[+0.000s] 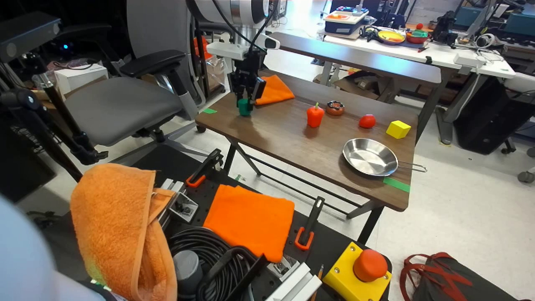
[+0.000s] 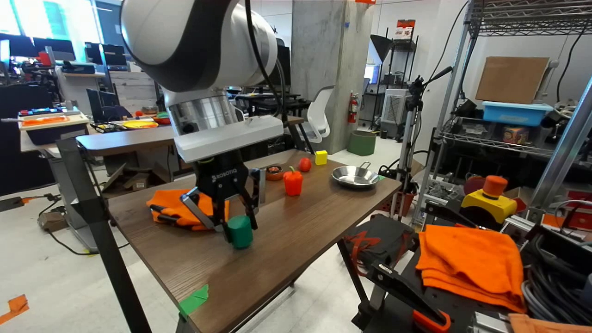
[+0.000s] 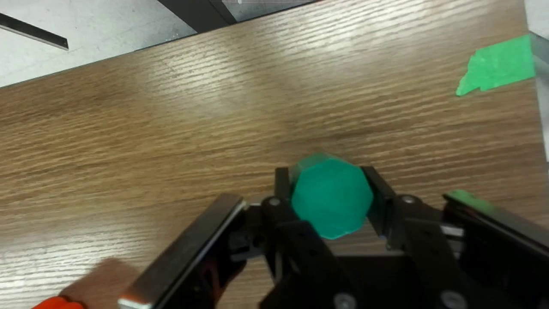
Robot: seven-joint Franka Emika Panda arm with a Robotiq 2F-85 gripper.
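A green prism-shaped block [image 3: 333,200] is held between the black fingers of my gripper, one pad on each side of it. In exterior view 2 the gripper [image 2: 241,227] points down at the near-left end of the brown table, shut on the green block [image 2: 241,233]. Exterior view 1 has the green block [image 1: 244,107] below the gripper's dark body, close to the tabletop. Whether its underside touches the wood cannot be told.
An orange cloth [image 2: 177,205] lies just behind the gripper. Farther along the table [image 2: 277,238] are a red pepper [image 2: 292,182], a small brown bowl [image 2: 274,173], a tomato [image 2: 305,164], a yellow cube [image 2: 321,157] and a steel pan [image 2: 355,175]. Bare wood surrounds the block's front side.
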